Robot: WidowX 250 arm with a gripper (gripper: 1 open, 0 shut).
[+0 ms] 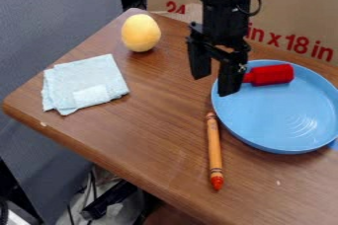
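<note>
My black gripper (214,71) hangs open at the left rim of a blue plate (284,115), its two fingers apart, with nothing seen between them. A red cylindrical object (271,73) lies on the back of the plate, just right of the gripper and partly hidden by it. An orange crayon (214,153) with a red tip lies on the wooden table in front of the gripper, left of the plate.
A yellow rounded object (140,33) stands at the back left of the table (132,140). A folded pale cloth (83,83) lies at the left edge. The table's middle and front left are clear. A cardboard box (297,12) stands behind.
</note>
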